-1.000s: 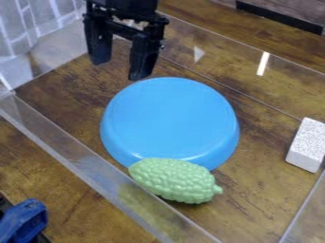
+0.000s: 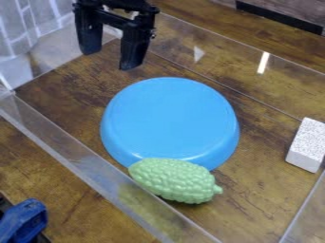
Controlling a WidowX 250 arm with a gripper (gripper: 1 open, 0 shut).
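The black gripper (image 2: 112,47) hangs at the upper left of the view, above the wooden tray floor, with two dark fingers pointing down and apart, nothing visible between them. A round blue dome or disc (image 2: 170,119) sits in the middle. A green bumpy toy (image 2: 176,179) lies at its front edge, toward the bottom. A white block (image 2: 309,142) lies at the right.
Clear plastic walls run along the left and lower edges. A blue object (image 2: 22,220) is outside them at the bottom left. Bare wood (image 2: 235,57) fills the upper right, with a dark piece at the top edge.
The gripper has moved left and slightly up over the last second. The objects on the tray have not moved.
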